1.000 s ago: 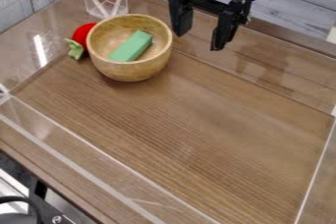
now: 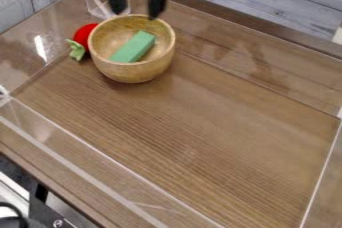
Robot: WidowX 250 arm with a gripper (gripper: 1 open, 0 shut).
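A wooden bowl [image 2: 140,69] sits at the upper left of the table, holding a green oblong block [image 2: 134,46]. A red object [image 2: 83,34] with a green part lies just left of the bowl, partly behind its rim. My gripper [image 2: 128,2] is a dark, blurred shape at the top edge, behind the bowl; whether it is open or shut I cannot tell.
The wooden tabletop [image 2: 214,152] is clear to the right of and in front of the bowl. A pale, thin object behind the red one is partly hidden by the arm.
My gripper has moved left and up, away from the table's right side to behind the bowl, and is now blurred. The bowl and block look unmoved.
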